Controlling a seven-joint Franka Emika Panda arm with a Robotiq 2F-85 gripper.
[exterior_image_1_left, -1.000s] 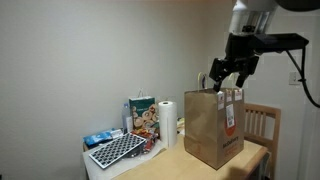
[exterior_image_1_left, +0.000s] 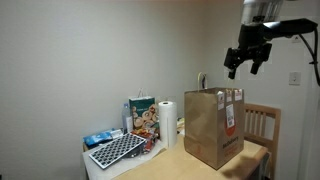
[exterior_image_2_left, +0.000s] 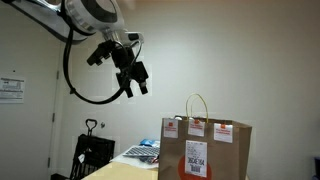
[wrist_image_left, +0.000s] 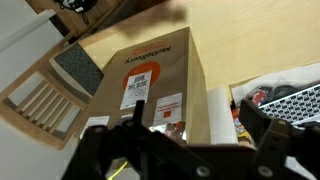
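Observation:
A tall brown paper bag (exterior_image_1_left: 207, 130) with white labels stands upright on the wooden table. My gripper (exterior_image_1_left: 243, 72) hangs above the bag's top, open, its fingers spread and nothing between them. In exterior view 2 the gripper (exterior_image_2_left: 136, 92) is up and to the left of the bag (exterior_image_2_left: 228, 155), whose thin handle loop (exterior_image_2_left: 197, 103) rises over the rim. Looking down in the wrist view, I see the labelled side of the bag (wrist_image_left: 172, 75) beyond the gripper. The inside of the bag is hidden.
A paper towel roll (exterior_image_1_left: 167, 122), a printed bag (exterior_image_1_left: 142, 114) and a grid-topped tray (exterior_image_1_left: 116, 150) stand on the left part of the table. A wooden chair (exterior_image_1_left: 262, 122) is behind the brown bag. Bare tabletop (exterior_image_1_left: 165, 167) shows at the front.
Over the last second the gripper has risen away from the bag's top and shifted slightly right. The bag and the other things have stayed in place.

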